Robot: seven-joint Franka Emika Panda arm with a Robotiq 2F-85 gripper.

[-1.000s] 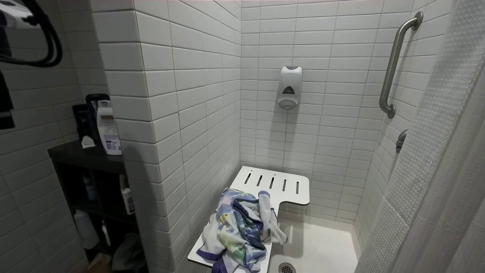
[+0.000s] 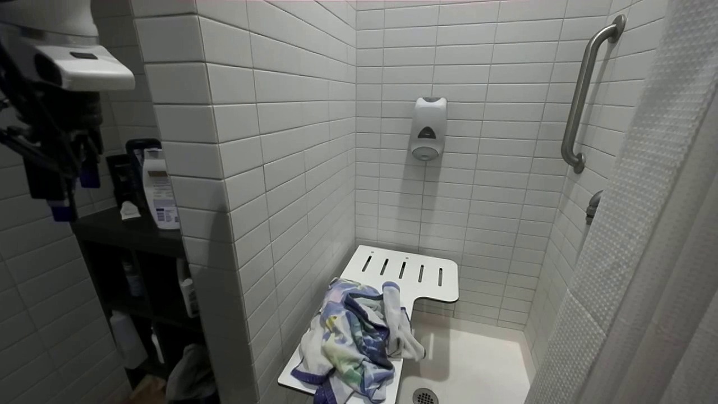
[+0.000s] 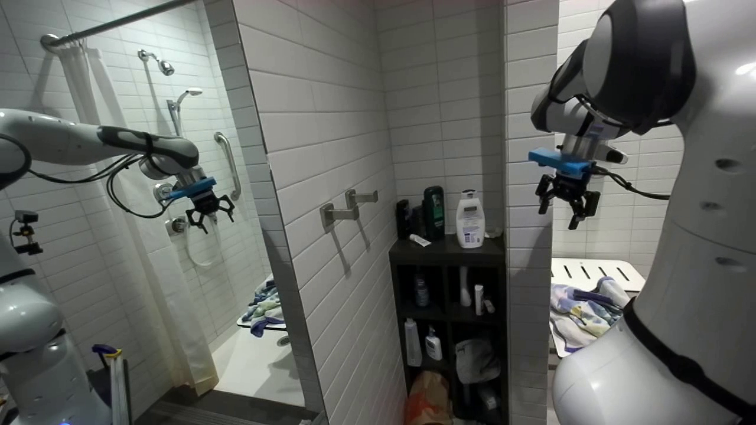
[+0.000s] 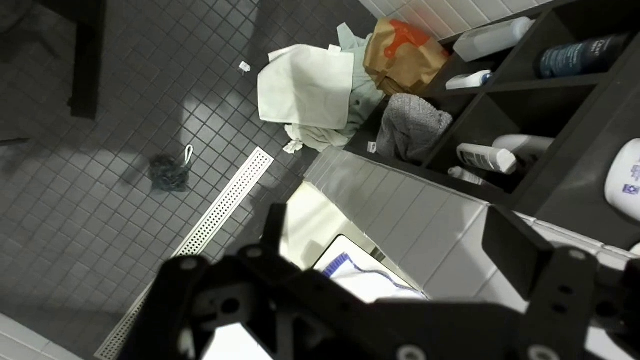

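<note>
My gripper is open in the wrist view, its two dark fingers (image 4: pixel 510 252) wide apart and nothing between them. Beneath it show the tiled wall end and part of the shower. In exterior view 2 the gripper (image 3: pixel 560 216) hangs downward beside the wall end, above the level of the shelf top. Exterior view 1 shows the gripper (image 2: pixel 77 195) at the left, in front of the shelf. A crumpled white, blue and green patterned cloth (image 2: pixel 353 336) lies on the white slotted shower seat (image 2: pixel 441 259), well away from the fingers.
The dark shelf unit (image 3: pixel 453 254) carries bottles on top, including a white bottle (image 3: pixel 471 219), and more in its compartments. On the floor lie a white cloth (image 4: pixel 306 87) and a dark mesh puff (image 4: pixel 168 174). The shower curtain (image 2: pixel 639 269) and grab bar (image 2: pixel 584 87) stand right.
My arm and gripper have come farther into exterior view 1 at the upper left; the gripper now shows near the shelf. Cloth, seat and bottles look unmoved.
</note>
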